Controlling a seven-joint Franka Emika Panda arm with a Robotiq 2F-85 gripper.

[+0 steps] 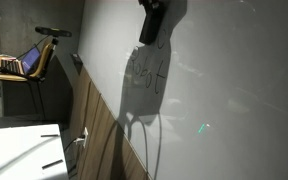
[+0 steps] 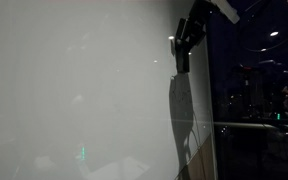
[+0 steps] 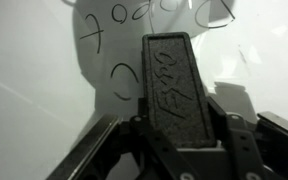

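A dark eraser with raised EXPO lettering fills the middle of the wrist view. My gripper is shut on it, one finger on either side. Behind it is the whiteboard, carrying a row of handwritten letters along the top and a curved stroke to the left of the eraser. In exterior view 1 the dark gripper is at the top edge, with the writing just below it, partly in shadow. Whether the eraser touches the board cannot be told.
A small green mark or reflection shows lower on the board. Wood panelling borders it. A white table and a chair with a laptop stand at the left, clear of the arm. Much of the board is bare.
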